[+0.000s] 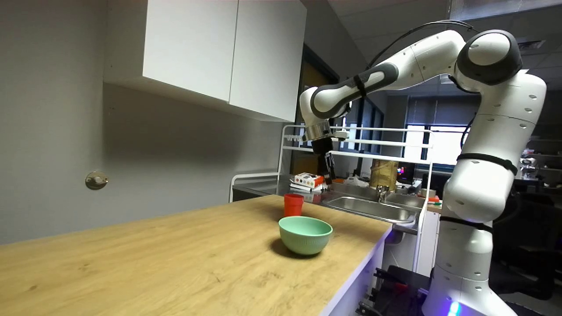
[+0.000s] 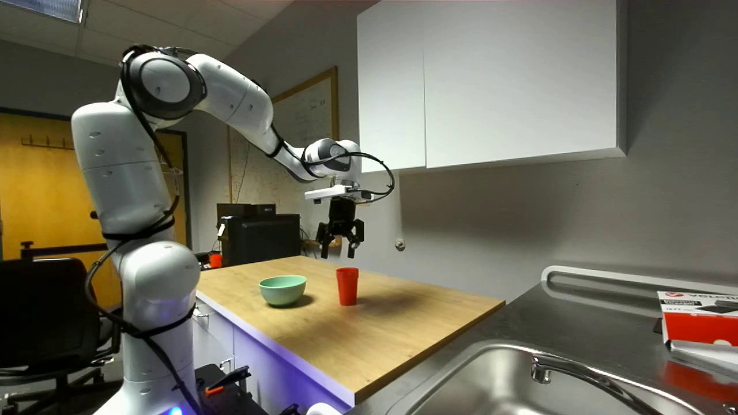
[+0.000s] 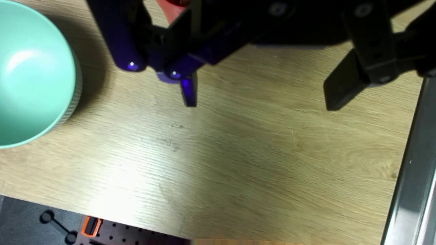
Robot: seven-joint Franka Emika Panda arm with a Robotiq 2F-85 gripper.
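A red cup [image 2: 347, 287] stands upright on the wooden countertop [image 2: 422, 326], and a mint-green bowl [image 1: 305, 235] rests close by it. Above the counter hangs my gripper [image 2: 339, 255], pointing down, its fingers spread wide. In the wrist view the gripper is open, with only bare wood visible beneath the gap. The bowl [image 3: 30, 77] shows at the left edge there, cut off by the frame. Most of the red cup [image 3: 173, 10] is hidden behind the gripper at the top of that view.
A metal sink [image 1: 371, 207] and faucet [image 2: 584, 377] adjoin the counter's end. White cabinets [image 1: 189, 47] hang over the back of the counter. A red-and-white box [image 2: 699, 321] lies on the dark surface beside the sink. The long stretch of counter past the bowl is clear.
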